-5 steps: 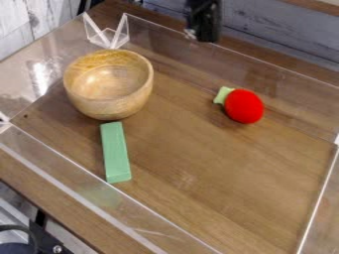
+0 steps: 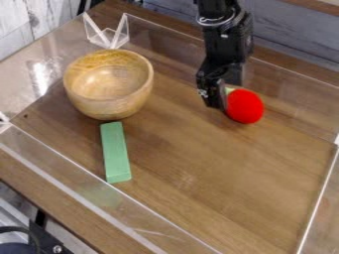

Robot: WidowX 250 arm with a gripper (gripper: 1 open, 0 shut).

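My black gripper (image 2: 220, 90) reaches down from the top centre, its fingertips low beside a red ball-like object (image 2: 244, 107) with a pale green top, on the right half of the wooden table. Whether the fingers touch it or how far apart they stand is hard to tell.
A wooden bowl (image 2: 109, 84) sits at the left, with a green bar (image 2: 115, 152) below it. Clear barriers edge the table (image 2: 212, 189). The middle and lower right of the table are bare.
My gripper has descended from the top edge to beside the red object. The bowl, green bar and red object look unmoved.
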